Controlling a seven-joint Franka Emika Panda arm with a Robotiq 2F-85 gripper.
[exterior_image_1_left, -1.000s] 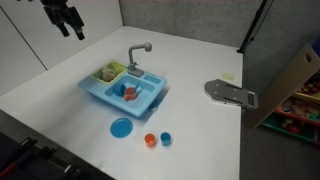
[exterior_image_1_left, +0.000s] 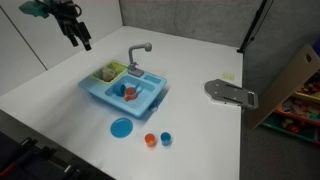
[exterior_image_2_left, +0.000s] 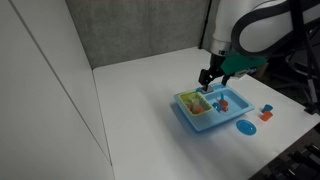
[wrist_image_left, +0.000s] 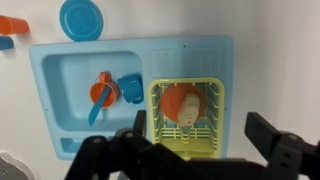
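A blue toy sink (exterior_image_1_left: 152, 90) with a faucet (exterior_image_1_left: 140, 52) stands on the white table. Its yellow-green basket (wrist_image_left: 206, 148) holds an orange-brown round item (wrist_image_left: 180, 98) and a pale piece (wrist_image_left: 189, 108). Inside the sink basin lie an orange cup (wrist_image_left: 104, 92), a blue cup (wrist_image_left: 131, 88) and a blue-handled utensil (wrist_image_left: 96, 109). My gripper (exterior_image_1_left: 80, 44) hangs open above the table, to the left of the sink in exterior view 1. In the wrist view its two dark fingers (wrist_image_left: 262, 134) stand wide apart, one on each side of the basket, with nothing held.
In front of the sink lies a blue plate (exterior_image_1_left: 121, 128). An orange cup (exterior_image_1_left: 150, 140) and a blue cup (exterior_image_1_left: 166, 138) stand nearby. A grey metal tray (exterior_image_1_left: 231, 94) lies to the right; shelves with bins (exterior_image_1_left: 295, 110) lie beyond the table edge.
My gripper has moved right and a little lower in exterior view 1. The sink and the objects on the table have stayed put.
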